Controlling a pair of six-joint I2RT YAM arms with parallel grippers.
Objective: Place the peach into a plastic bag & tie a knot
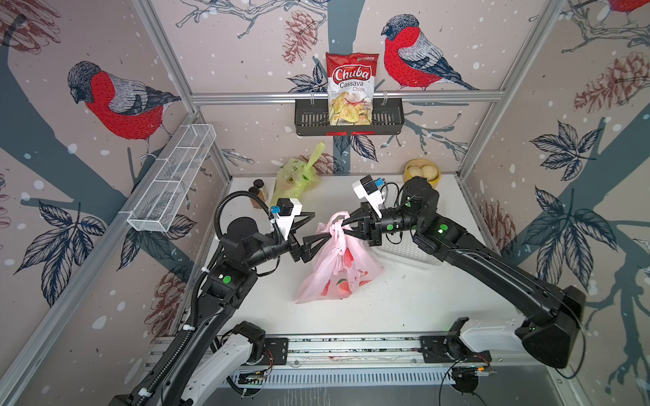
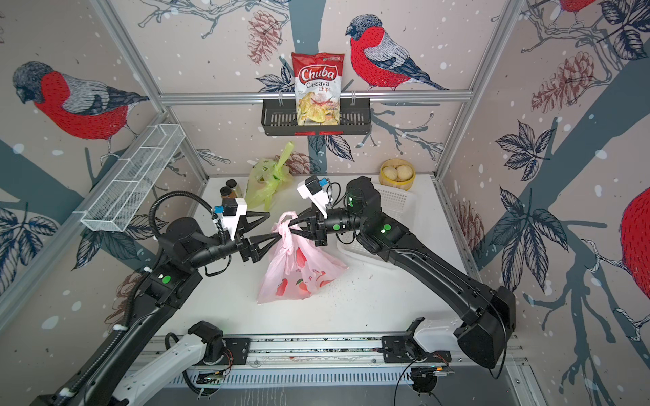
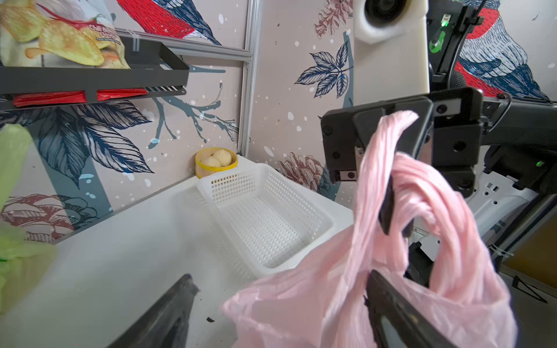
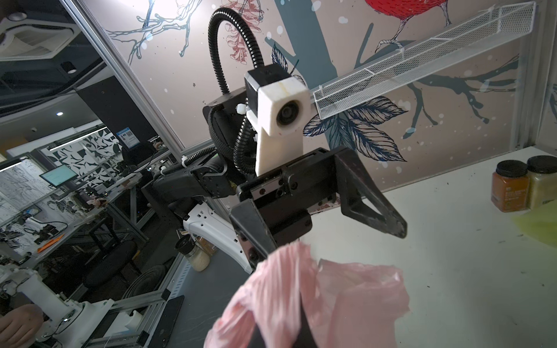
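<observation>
The pink plastic bag [image 1: 338, 270] hangs at the middle of the table, its upper part twisted into a narrow strand. Peach-red patches show on its lower part; I cannot tell print from a peach inside. My right gripper [image 1: 345, 224] is shut, with the strand looped around its fingers; plastic covers the tips in the right wrist view, so whether any is pinched is hidden. A loose end [image 3: 400, 119] of the strand sticks up in the left wrist view. My left gripper is open at the bag's left side, one finger [image 3: 388, 301] against or very near the plastic.
A white perforated basket [image 3: 272, 226] lies behind the right arm, near a yellow bowl [image 1: 419, 162] with round items. A green bag [image 1: 294, 179] and small jars [image 2: 230, 189] stand back left. Free table lies in front of the pink bag.
</observation>
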